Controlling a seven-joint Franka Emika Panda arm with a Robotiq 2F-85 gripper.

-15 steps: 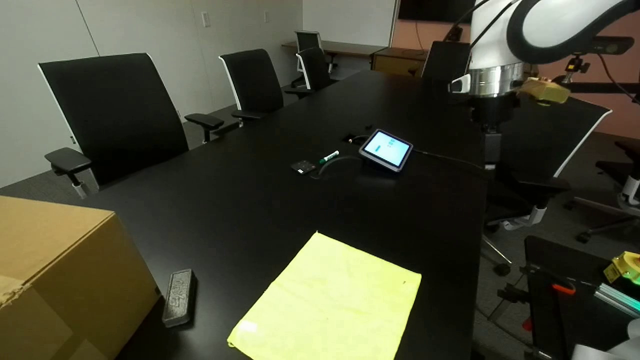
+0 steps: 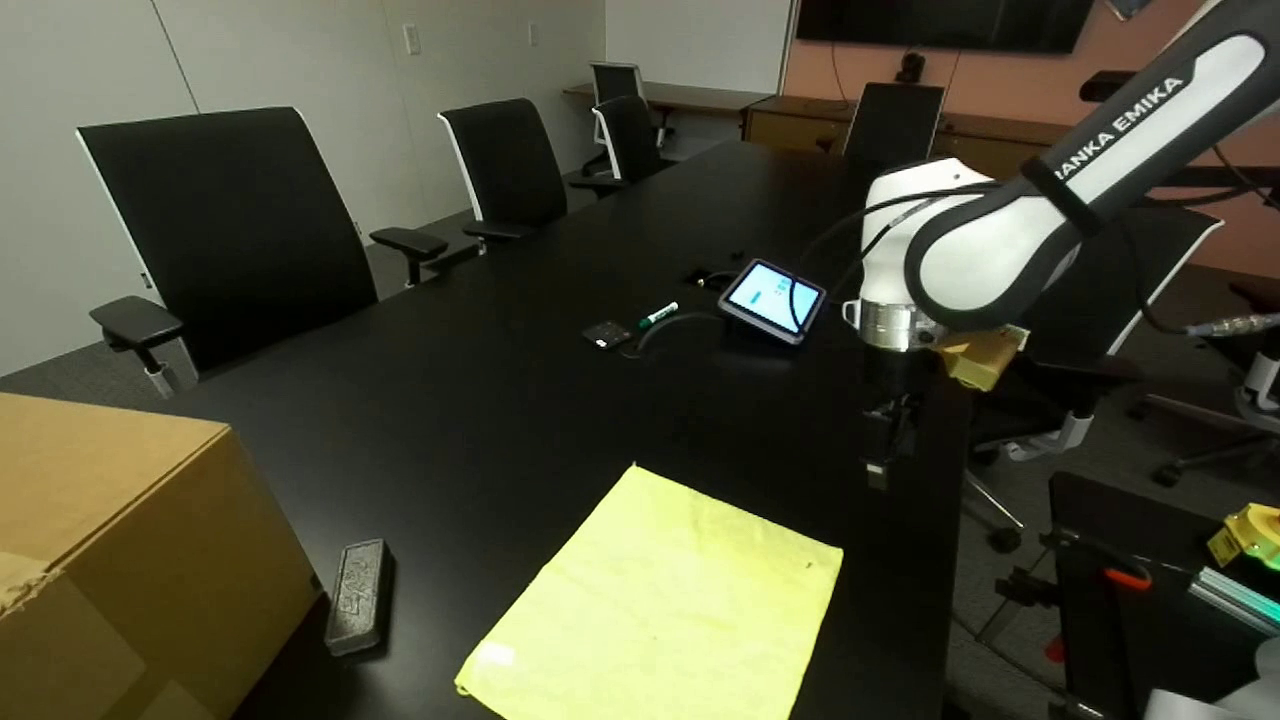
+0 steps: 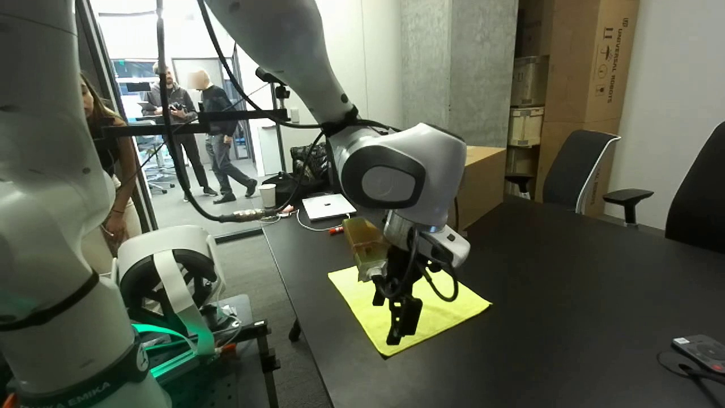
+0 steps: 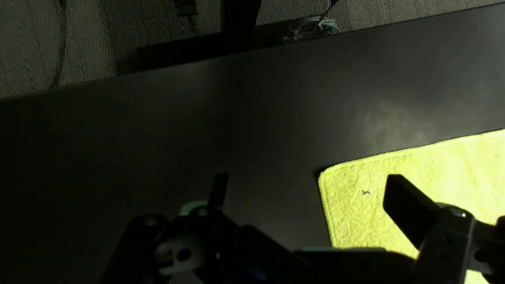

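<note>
A yellow cloth (image 2: 672, 588) lies flat and spread out on the black table. My gripper (image 2: 882, 462) hangs above the table, pointing down, near the cloth's right-hand corner in exterior view 1. In the wrist view the gripper is open, its two fingers wide apart with nothing between them. One corner of the cloth (image 4: 350, 208) shows in the gap, and the right finger (image 4: 412, 208) overlaps the cloth in that view. Exterior view 2 has the gripper (image 3: 397, 326) in front of the cloth (image 3: 448, 306); its exact height is hard to judge.
A dark eraser-like block (image 2: 357, 596) lies beside a cardboard box (image 2: 132, 540) at the left. Further back are a lit tablet (image 2: 774, 298), a green marker (image 2: 659, 314) and a small black device (image 2: 606, 335). Table between these and the cloth is clear.
My arm has come down and moved nearer to the cloth, leftward in exterior view 1. The cloth and the other table objects have not moved.
</note>
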